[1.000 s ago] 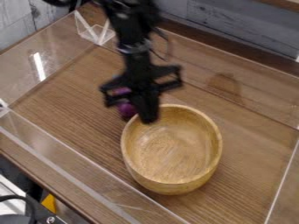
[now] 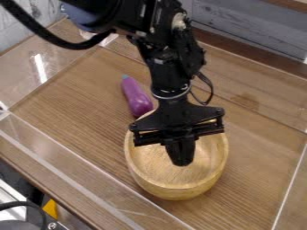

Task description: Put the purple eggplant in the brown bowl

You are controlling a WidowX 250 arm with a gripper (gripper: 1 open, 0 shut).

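The purple eggplant (image 2: 135,96) lies on the wooden table, just behind and left of the bowl. Nothing covers most of it, though the arm stands close to its right side. A round brown bowl (image 2: 180,187) sits in the middle front, empty as far as I can see. Over the bowl's back half hangs my black gripper (image 2: 181,153), pointing down. Its fingertips are together with nothing visible between them, and the eggplant is outside them.
Bare table (image 2: 258,126) stretches to the right of the bowl, and more lies to the left. A clear edge strip (image 2: 66,175) runs along the front left. Cables and a yellow item (image 2: 50,208) sit at the lower left corner.
My gripper has moved from beside the eggplant rightward and forward over the bowl. The eggplant, earlier mostly hidden by the arm, now shows on the table behind the bowl.
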